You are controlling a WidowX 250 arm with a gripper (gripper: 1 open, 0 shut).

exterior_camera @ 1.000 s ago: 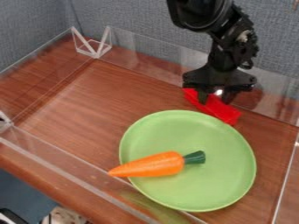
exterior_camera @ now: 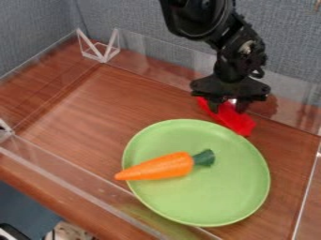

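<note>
My black gripper (exterior_camera: 228, 98) reaches down at the back right, shut on a red object (exterior_camera: 234, 121), which looks like a flat cloth or soft item lying beyond the green plate; its top is hidden under the gripper. The green plate (exterior_camera: 228, 197) holds an orange carrot (exterior_camera: 154, 169) with a dark green top, lying across its left half.
A wooden table (exterior_camera: 88, 117) has clear low walls round it, with white brackets (exterior_camera: 94, 52) at the back left corner. The left and middle back of the table are clear. Grey padded panels stand behind.
The gripper has shifted slightly left. The carrot appears slightly higher and further left on the plate, with little other change.
</note>
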